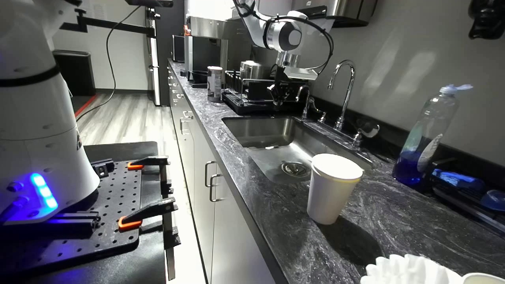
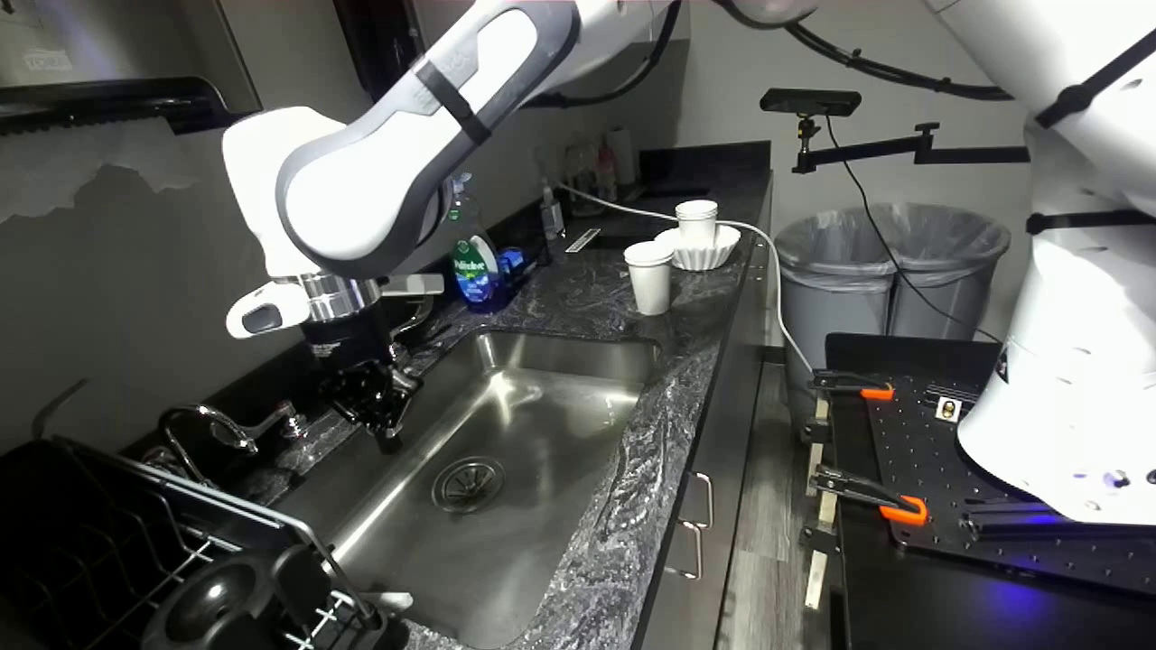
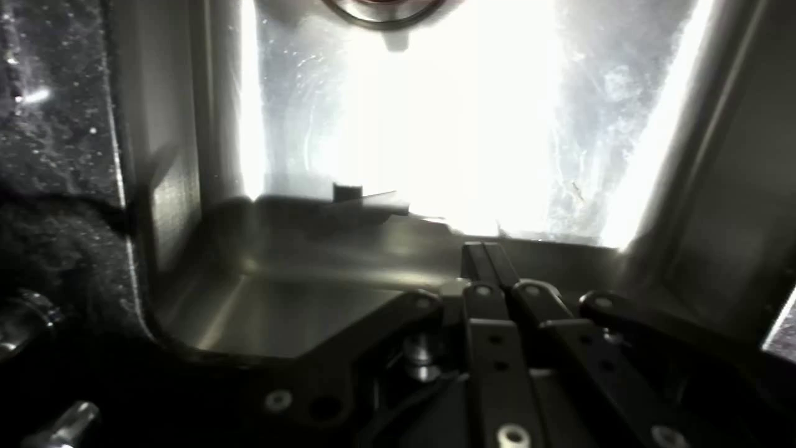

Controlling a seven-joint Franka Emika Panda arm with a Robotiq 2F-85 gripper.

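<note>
My gripper is shut, its two black fingers pressed together with nothing showing between them. In the wrist view it points into the steel sink, whose bright floor reflects the light. Exterior view 2 puts the gripper above the sink's faucet-side edge, pointing down. From exterior view 1, the dark gripper appears at the sink's far end, in front of the dish rack. The tall chrome faucet stands along the wall, apart from the gripper in that view.
A white paper cup stands upright on the dark counter. Further along the wall is a soap bottle with blue liquid. A fluted white bowl holds another cup. The sink basin looks empty.
</note>
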